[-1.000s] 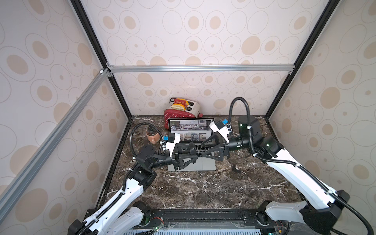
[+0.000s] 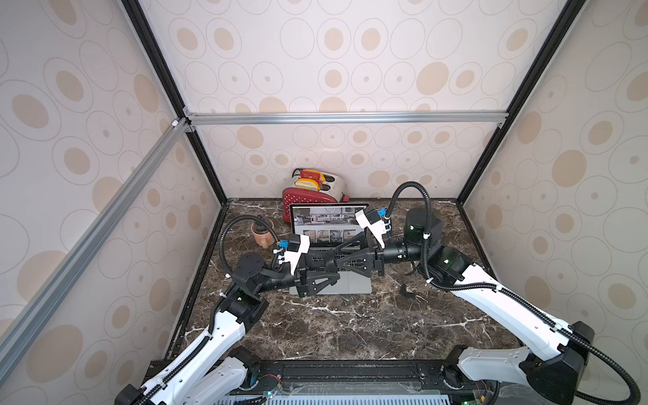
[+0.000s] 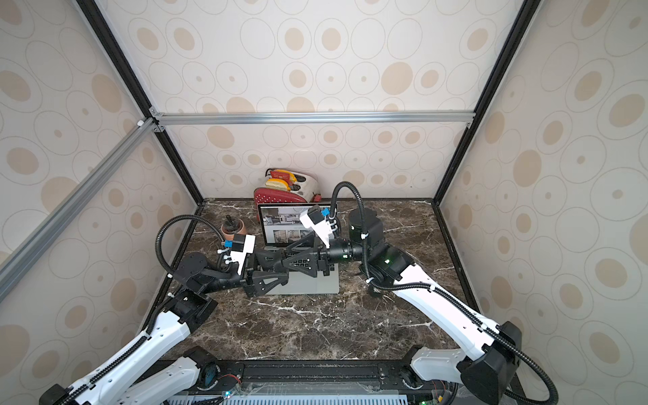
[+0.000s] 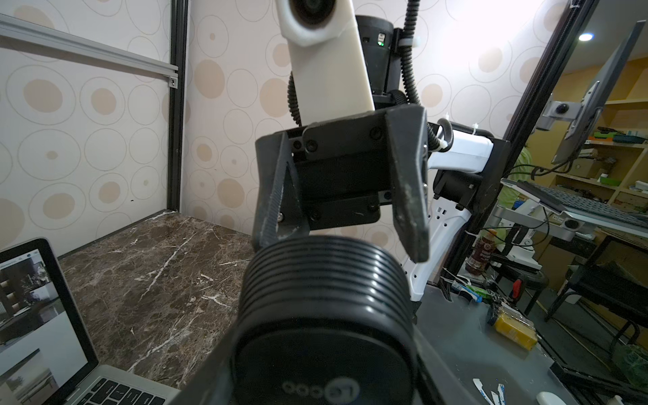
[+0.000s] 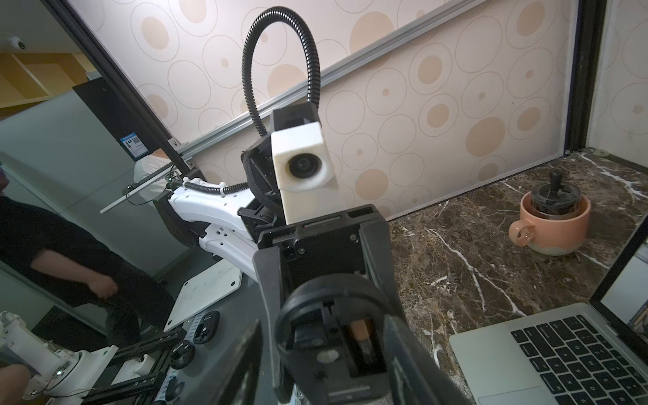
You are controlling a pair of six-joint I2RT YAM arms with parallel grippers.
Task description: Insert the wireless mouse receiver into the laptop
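In the left wrist view, a black mouse (image 4: pixel 324 290) with a ribbed end and pale logo is gripped between the fingers of my left gripper (image 2: pixel 332 269). From the right wrist, the mouse (image 5: pixel 330 337) shows an open hollow with a copper-coloured battery end inside; I cannot make out the receiver. My right gripper (image 2: pixel 343 257) is open, its fingers (image 4: pixel 408 195) spread around the mouse's far end. Under both grippers lies the open laptop (image 2: pixel 328 233), screen lit, keyboard partly covered by them. Its side edge shows in the right wrist view.
An orange mug (image 5: pixel 557 222) with a dark object inside stands left of the laptop. A red toaster-like item (image 2: pixel 314 194) sits behind the screen. The front of the marble tabletop (image 2: pixel 351 330) is clear.
The right arm has swung left and its gripper has closed in on the mouse from the right. The left arm has shifted only slightly.
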